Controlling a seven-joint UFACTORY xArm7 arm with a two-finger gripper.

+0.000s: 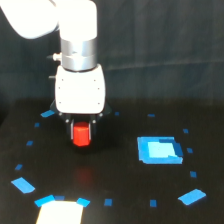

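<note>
A white robot arm reaches down from the upper left, its gripper [81,128] low over the dark tabletop. A red block [81,137] is at the fingertips, partly hidden by the gripper; whether the fingers are closed on it is hard to tell. To the right lies a blue-taped square [144,150] with a pale blue centre [161,150].
A pale yellow and white object [60,212] is cut off at the bottom left. Small blue tape marks are scattered over the dark table [130,185]. The middle and right front are otherwise clear.
</note>
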